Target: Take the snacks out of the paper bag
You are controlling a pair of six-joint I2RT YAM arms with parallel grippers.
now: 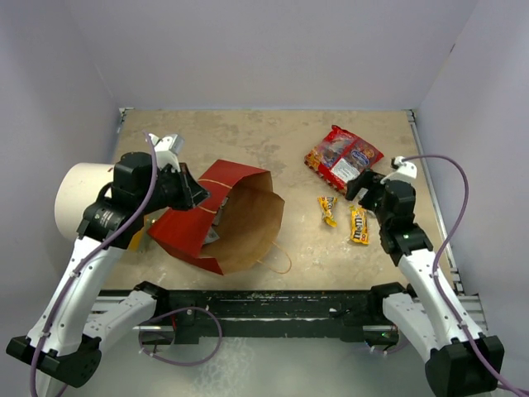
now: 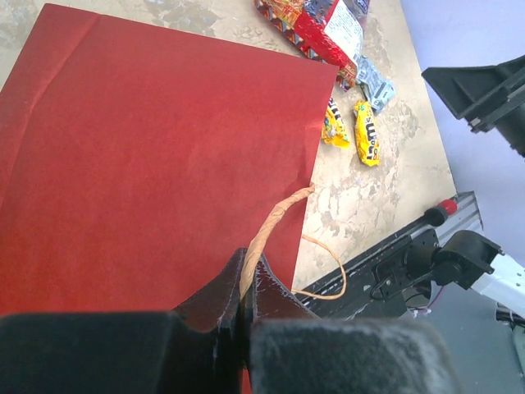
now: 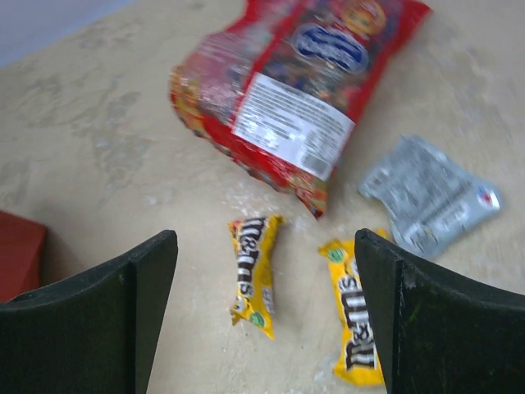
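The red paper bag [image 1: 190,231] lies on its side at the left, its brown inside showing grey items. My left gripper [image 1: 195,193] is above it, shut; in the left wrist view a twisted paper handle [image 2: 276,222] runs at its fingertips, and I cannot tell whether it is held. My right gripper [image 1: 360,187] is open and empty above the snacks: a red chip bag [image 1: 340,157], two yellow M&M's packets [image 1: 327,210] [image 1: 359,225] and a grey-blue packet [image 3: 426,193].
A white cylinder [image 1: 74,198] stands at the left edge behind my left arm. The table [image 1: 248,136] is clear along the back middle, with walls around it.
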